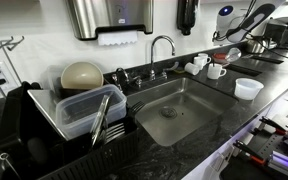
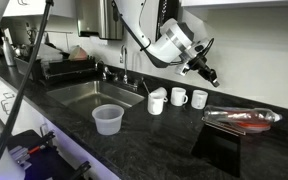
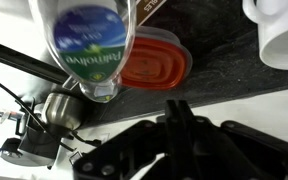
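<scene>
My gripper point(image 2: 213, 79) hangs in the air above the right part of the counter, clear of the things below. In the wrist view the dark fingers of my gripper are together, and nothing shows between them. A clear bottle with a blue and green label point(image 3: 89, 42) is at the upper left of that view. Beside it lies a container with a red-orange lid point(image 3: 156, 62). Part of a white mug point(image 3: 282, 38) shows at the upper right.
White mugs point(image 2: 178, 97) stand behind the sink's right end. A white tub point(image 2: 108, 118) is near the counter's front. The clear bottle lies in front of the container with red in its lid. The sink point(image 1: 174, 112) looks empty; bare counter point(image 2: 159, 140) lies in front of the mugs.
</scene>
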